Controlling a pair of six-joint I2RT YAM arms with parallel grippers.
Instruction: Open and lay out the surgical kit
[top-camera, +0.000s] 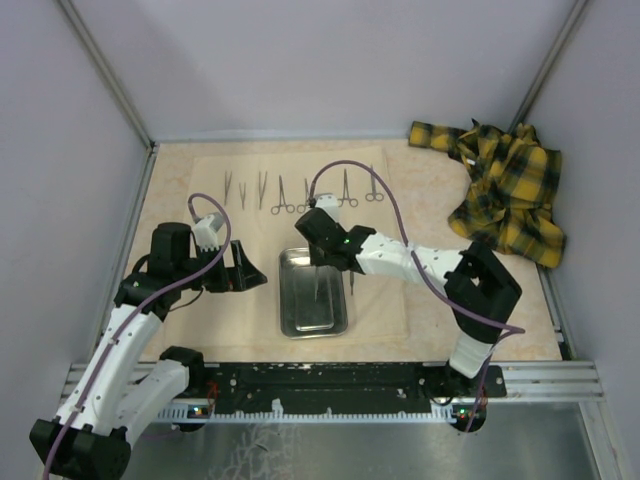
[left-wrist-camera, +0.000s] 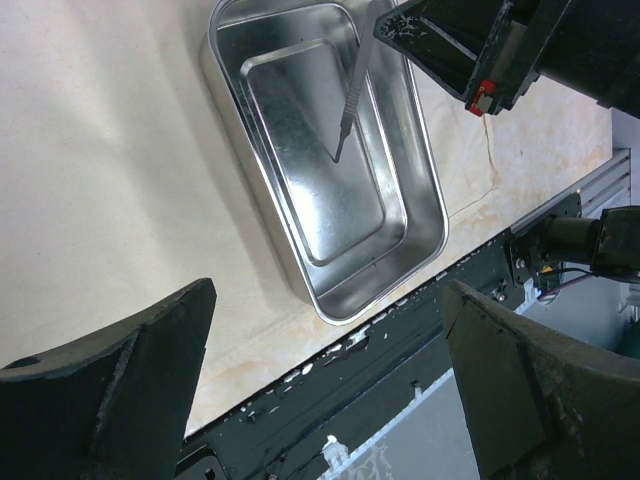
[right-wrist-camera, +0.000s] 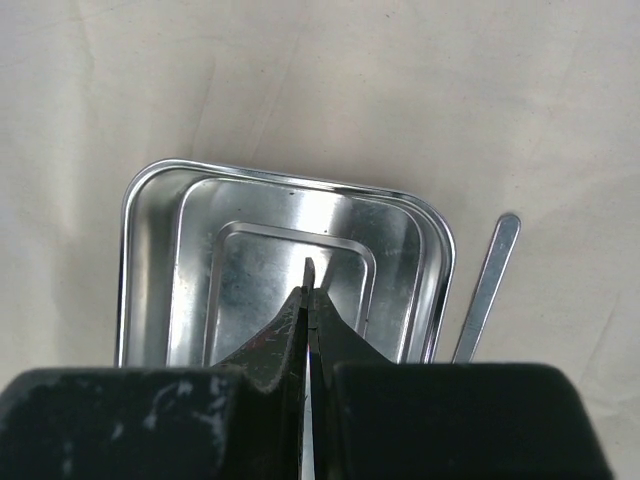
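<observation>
The steel tray (top-camera: 300, 318) lies on the cream cloth; in the left wrist view a thin ridged instrument with a hooked tip (left-wrist-camera: 352, 100) hangs over it from my right gripper. That gripper is shut on this instrument, above the tray's upper part. My left gripper (top-camera: 245, 268) stands open left of the tray, nothing between its fingers. A row of scissor-like clamps (top-camera: 282, 205) and forceps (top-camera: 262, 188) lies along the back of the cloth. A flat metal handle (right-wrist-camera: 486, 285) lies just right of the tray.
A yellow plaid cloth (top-camera: 505, 200) is heaped at the back right. The cream cloth (top-camera: 220, 320) is bare at the front left. The table's front edge and rail run just below the tray.
</observation>
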